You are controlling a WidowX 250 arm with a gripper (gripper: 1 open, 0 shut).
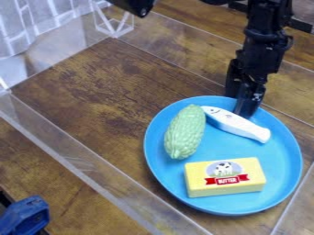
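A black gripper (245, 96) reaches down from the top right to the back edge of a blue plate (172, 170), its fingers apart just above the upper end of a white object (243, 127). Whether they touch it is hard to tell. On the plate also lie a green cabbage-like vegetable (185, 133) at the left and a yellow butter box (225, 177) at the front.
A wooden surface (86, 92) fills the left and back, with a clear strip along the lower left. A blue object (22, 217) sits at the bottom left corner, and a dark object (128, 5) at the top.
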